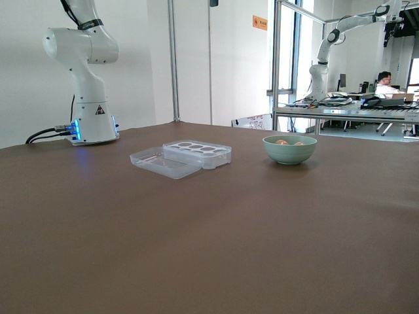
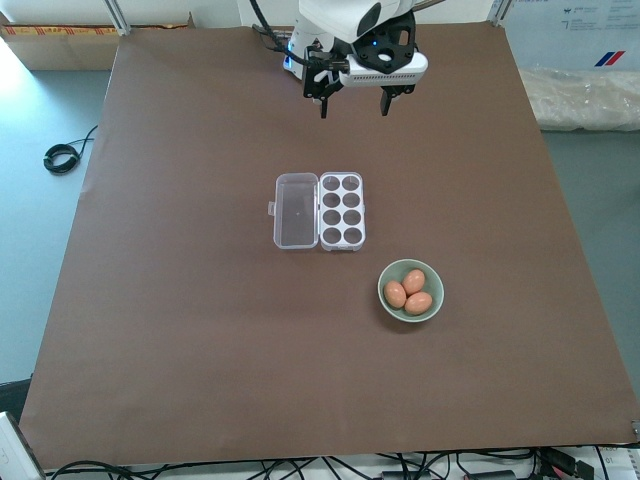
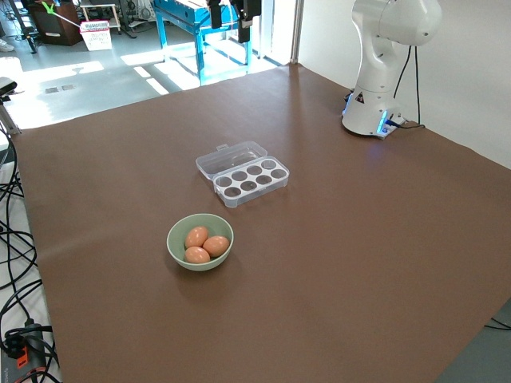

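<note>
A clear plastic egg box (image 2: pixel 342 210) lies open on the brown table, its lid flat to the left in the left view; the cups look empty. To its front right, a pale green bowl (image 2: pixel 410 310) holds three brown eggs (image 3: pixel 215 246). My gripper (image 2: pixel 354 106) hangs high over the back of the table, away from box and bowl, its two black fingers apart with nothing visible between them. In the right view it shows only at the top edge; in the top view it is mostly out of frame.
The arm's white base (image 3: pixel 369 112) stands at the back edge of the table (image 2: pixel 250 350). Cables (image 3: pixel 17 255) run along the front edge, off the tabletop. The table is otherwise clear around the box and bowl.
</note>
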